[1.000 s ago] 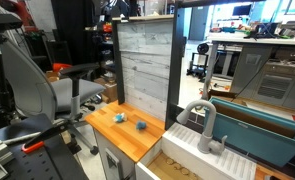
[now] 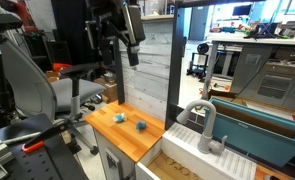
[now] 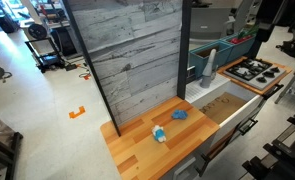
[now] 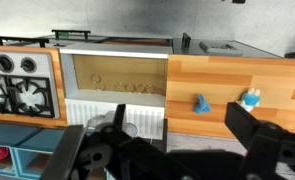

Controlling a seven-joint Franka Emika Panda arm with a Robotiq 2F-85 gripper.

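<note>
My gripper point(image 2: 111, 62) hangs high over the wooden counter point(image 2: 130, 138), well clear of it. In the wrist view the gripper stands open, its fingers spread apart with nothing between them. A small blue object point(image 2: 141, 125) lies on the counter, a little apart from a light blue and white item point(image 2: 119, 117). From above, the blue object point(image 4: 201, 103) appears right of the fingers' middle, and the blue and white item point(image 4: 250, 97) farther right. An open recess or drawer with a wooden floor point(image 3: 224, 105) adjoins the counter.
A grey faucet point(image 2: 199, 115) rises beside the recess. A stove top point(image 4: 27, 85) with black grates stands at the far end, near a teal bin point(image 2: 252, 130). An upright grey plank panel point(image 2: 147, 60) borders the counter's back.
The gripper has come down into exterior view 1 from above at the upper left, where only its edge showed before. The counter objects have stayed in place.
</note>
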